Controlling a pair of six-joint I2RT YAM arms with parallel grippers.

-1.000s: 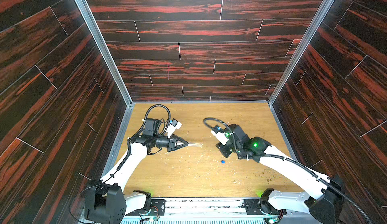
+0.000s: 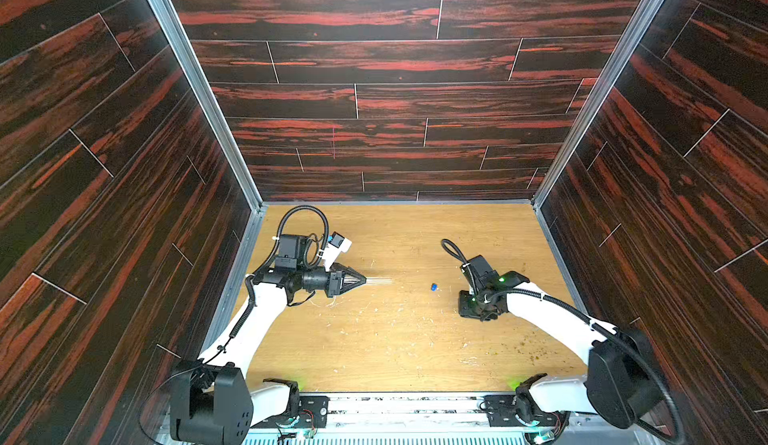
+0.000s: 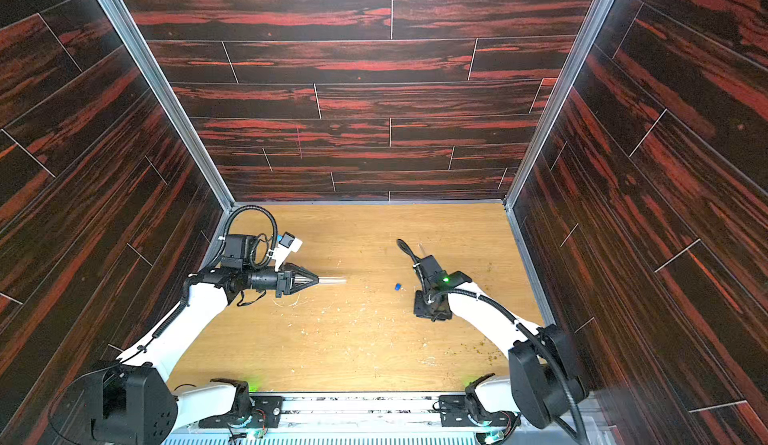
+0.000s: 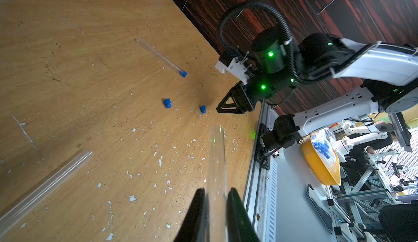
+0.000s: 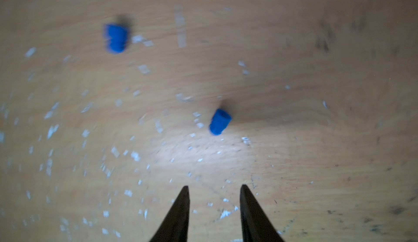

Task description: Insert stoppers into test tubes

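Observation:
In the left wrist view, my left gripper is shut on a clear test tube [image 4: 216, 155], which points away from the fingers over the table. Two loose blue stoppers lie on the wood there: the farther-left stopper [image 4: 167, 103] and one nearer the right arm, the right stopper [image 4: 203, 109]. My right gripper has its fingers parted with nothing between them. Ahead of its fingertips in the right wrist view sits one blue stopper [image 5: 219, 121], and another stopper [image 5: 116, 38] lies at the upper left, both slightly blurred.
A tube with a blue stopper in its end [image 4: 161, 57] lies farther back. Another clear tube [image 4: 45, 189] rests at the left of the left wrist view. White flakes are scattered over the table [image 2: 384, 349]; its back part is clear.
My right gripper has swung right and now points downward; its arm has drawn back. The left arm shifted slightly left with its tube.

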